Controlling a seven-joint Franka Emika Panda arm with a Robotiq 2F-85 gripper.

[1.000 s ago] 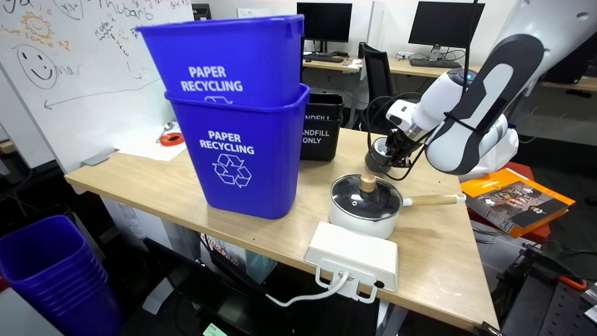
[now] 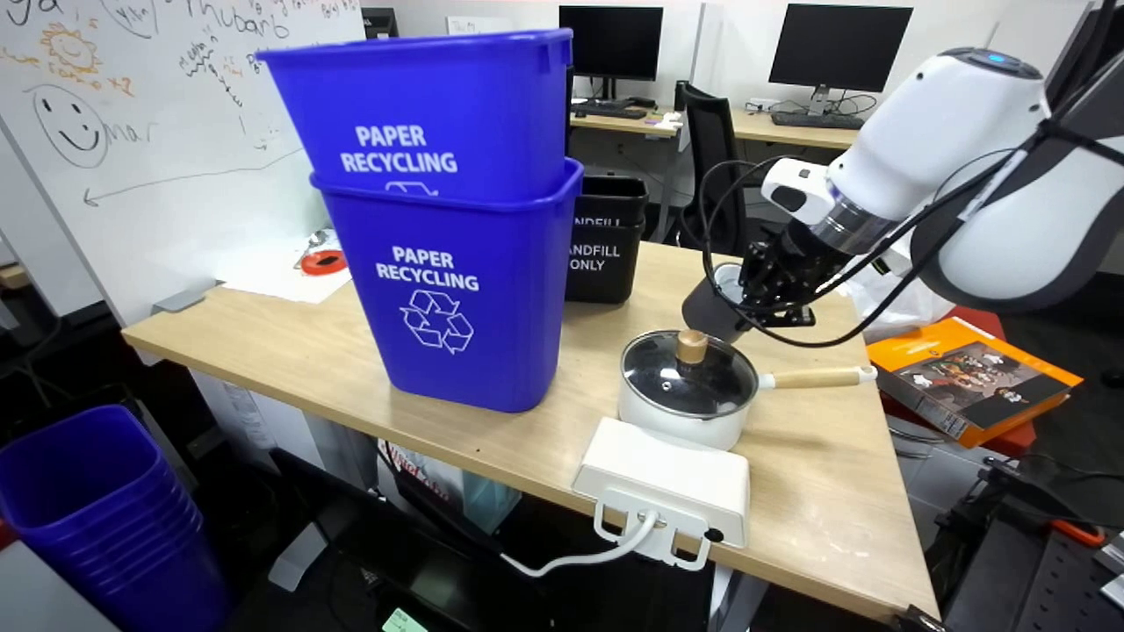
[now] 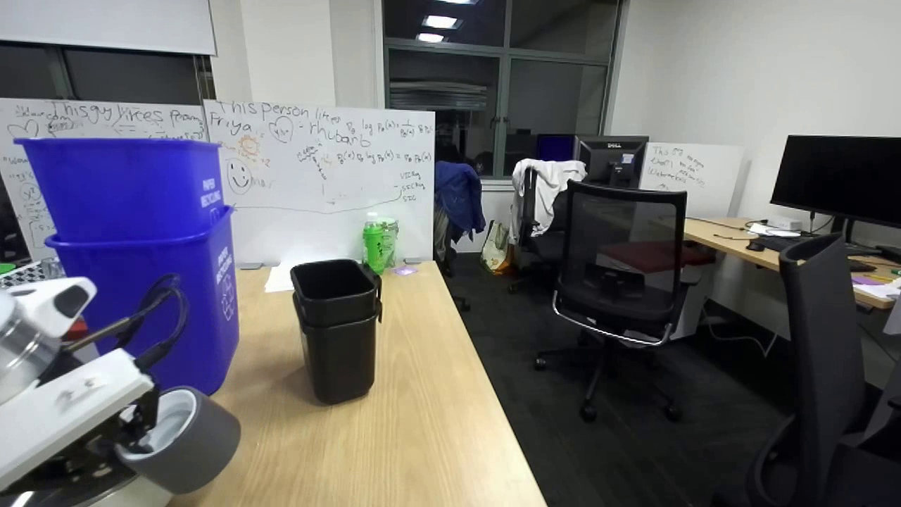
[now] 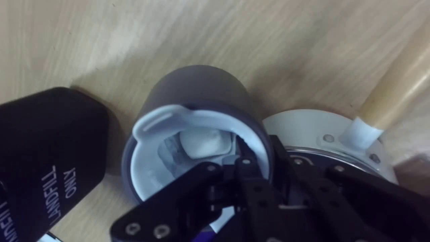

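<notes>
A dark grey cup (image 2: 712,312) with a pale inside is held at its rim by my gripper, which is shut on the cup wall. One finger reaches inside the rim in the wrist view, and the other lies outside it. Something whitish (image 4: 205,142) shows at the bottom of the cup. The cup leans over and appears to be off the table, just behind the white pot (image 2: 685,420) in exterior view 1. Exterior view 2 has the tilted cup (image 3: 203,443) at the lower left.
Black landfill bins (image 2: 602,253) stand behind and left of the cup. Stacked blue recycling bins (image 2: 464,295) rise farther left. The pot's wooden handle (image 2: 817,377) points right, and a white box (image 2: 664,470) sits before the pot. Bare table (image 3: 422,405) lies right of the black bins.
The cup has come nearer the exterior view 1 camera, closer to the pot, and tilts more. My arm has swung with it, its forearm now farther right. Pot and bins stand unmoved.
</notes>
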